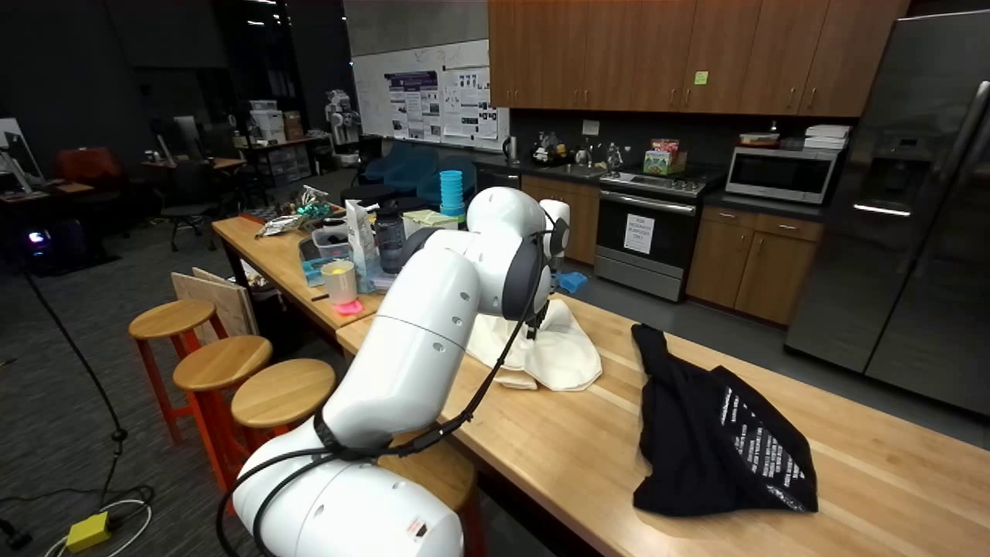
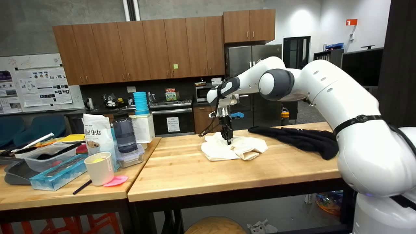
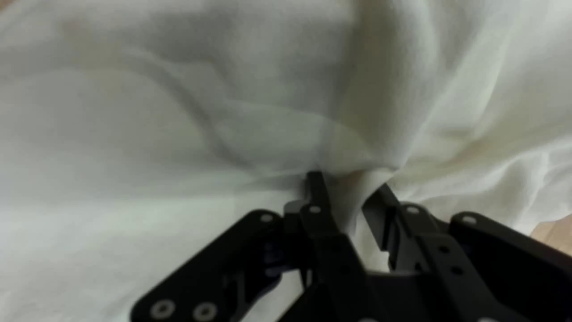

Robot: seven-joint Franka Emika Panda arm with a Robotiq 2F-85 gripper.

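A cream cloth (image 2: 245,146) lies rumpled on the wooden table, in folds round my gripper. The wrist view looks down on it, slightly blurred, with cloth filling nearly the whole picture. My black fingers (image 3: 317,196) point into the cloth and stand partly apart. Between them a fold rises. In exterior view 2 the gripper reaches down onto the middle of the cloth. Exterior view 1 has the arm hiding much of both.
A black garment with white print (image 1: 742,436) lies apart on the same table (image 1: 575,445). Cluttering the adjoining table are an oats bag (image 2: 97,136), a dark bottle (image 2: 124,132), a cup (image 2: 99,171) and bins. Bare wood lies in front of the cloth.
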